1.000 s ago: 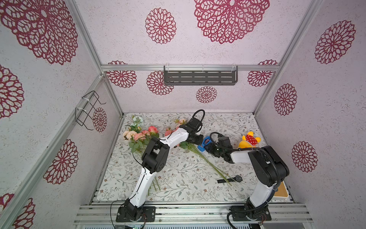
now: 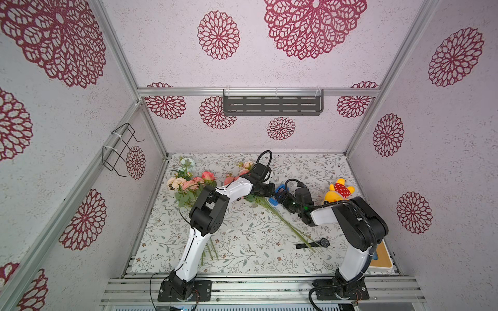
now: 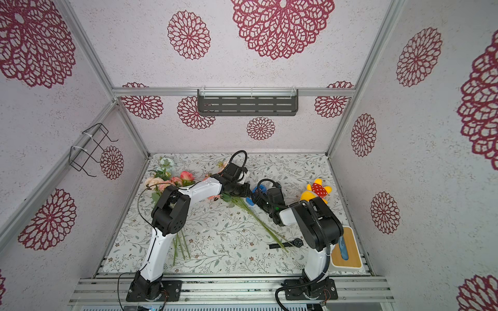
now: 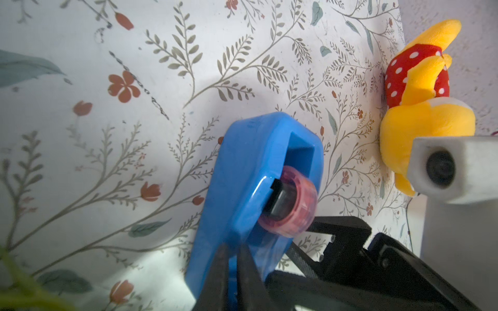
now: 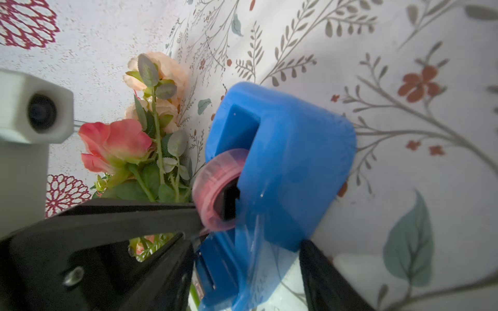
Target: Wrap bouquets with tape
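Note:
The blue tape dispenser (image 4: 233,181) lies on the table between my two grippers, a clear pink-tinted tape roll (image 4: 298,204) seated in it. My left gripper is at its lower end in the left wrist view, its dark fingertips parted by a narrow gap through which blue shows. In the right wrist view, my right gripper is open, with its fingertips on either side of the dispenser's near end. A black finger (image 5: 155,212) of the left gripper reaches close to the roll. Bouquet stems (image 2: 285,223) run diagonally below the grippers; the left arm partly covers the blossoms.
Another bouquet (image 2: 192,181) lies at the left. A yellow toy (image 2: 339,191) sits at the right, near a wooden tray (image 3: 352,248) holding a blue item. A black watch (image 2: 313,243) lies by the stem ends. The front middle of the table is clear.
My right gripper has moved left onto the dispenser, covering more of it. The left gripper has shifted slightly left and down. The bouquets have not moved.

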